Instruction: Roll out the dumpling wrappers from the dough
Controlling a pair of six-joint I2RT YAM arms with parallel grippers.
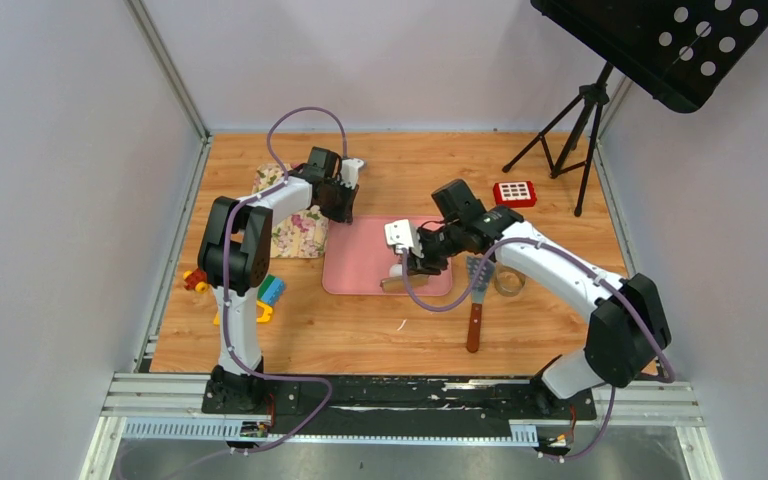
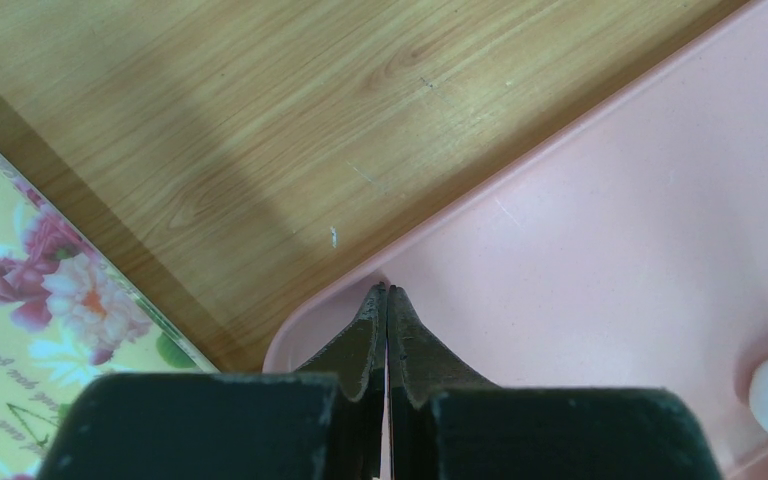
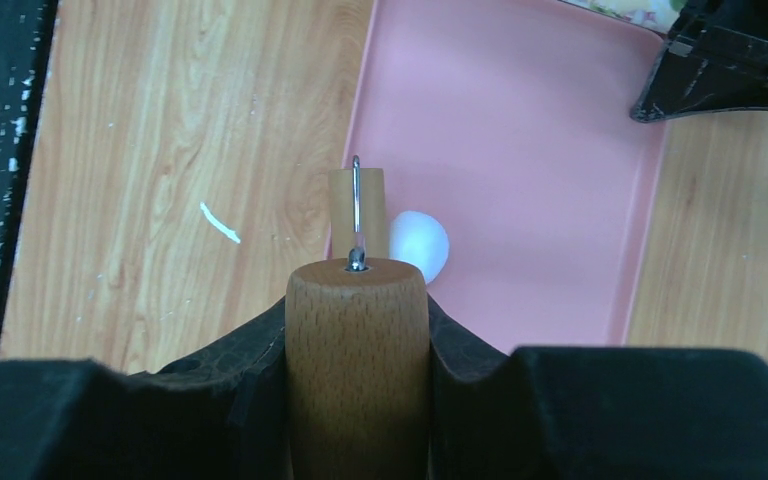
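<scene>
A white dough ball sits on the pink tray. My right gripper is shut on the wooden handle of a rolling pin, whose pale roller hangs low over the tray beside the dough, toward the front edge. My left gripper is shut, nothing between its fingers, its tips at the inside of the tray's rim near the floral board.
A spatula and a glass ring lie right of the tray. A red keypad-like object and a stand are at back right. Toy blocks lie left.
</scene>
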